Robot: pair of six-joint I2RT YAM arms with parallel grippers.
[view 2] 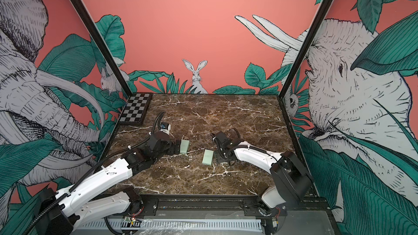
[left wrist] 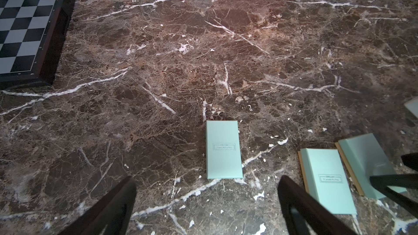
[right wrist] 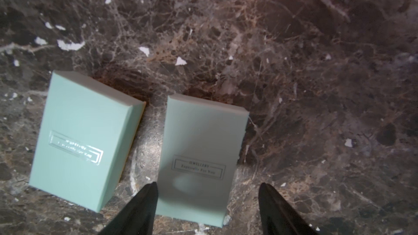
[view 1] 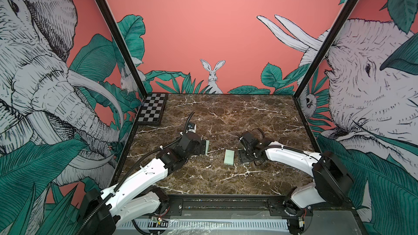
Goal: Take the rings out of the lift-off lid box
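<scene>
Three mint jewellery boxes with lids on lie on the marble table: a left one (left wrist: 223, 149), a middle one (right wrist: 79, 141) and a right one (right wrist: 202, 132). My left gripper stands open above the table, just below the left box in its wrist view, nothing between its fingers. My right gripper is part open over the lower end of the right box; its fingertips lie either side of that end, and whether they touch it is unclear. No rings are visible.
A checkered board (view 1: 150, 108) sits at the back left. Another pale object (left wrist: 411, 106) shows at the right edge of the left wrist view. The back and front strips of the table are otherwise clear.
</scene>
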